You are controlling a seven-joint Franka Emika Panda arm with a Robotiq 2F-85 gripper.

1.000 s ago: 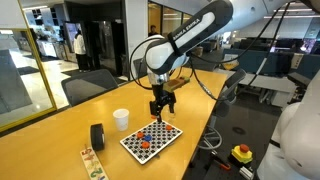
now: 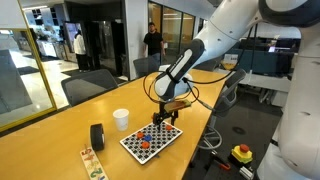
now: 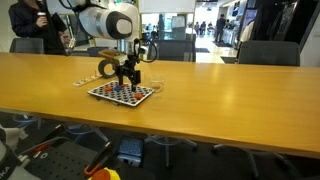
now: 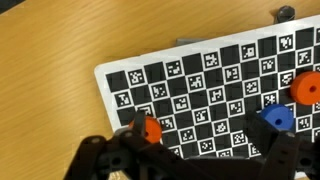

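Note:
A checkered marker board (image 2: 137,148) lies on the wooden table, with several coloured discs on it. My gripper is open over the board, nothing held between its fingers. In the wrist view an orange disc (image 4: 152,129) shows beside the left finger, partly covered by it. A blue disc (image 4: 279,116) sits near the right finger, and a red-orange disc (image 4: 305,88) lies just past it toward the right edge. From the side, the gripper (image 3: 127,79) hangs low over the board (image 3: 104,94); whether it touches anything cannot be told.
A white cup (image 2: 121,119) stands behind the board. Left of it are a black object (image 2: 97,137) and a wooden strip (image 2: 93,165) with small pieces. A small dark knob (image 4: 285,13) lies off the board's edge. The table's far left is clear.
Over the last second the arm has come down closer to the board, its upper link dropping and stretching forward. The board and the discs in view look unmoved.

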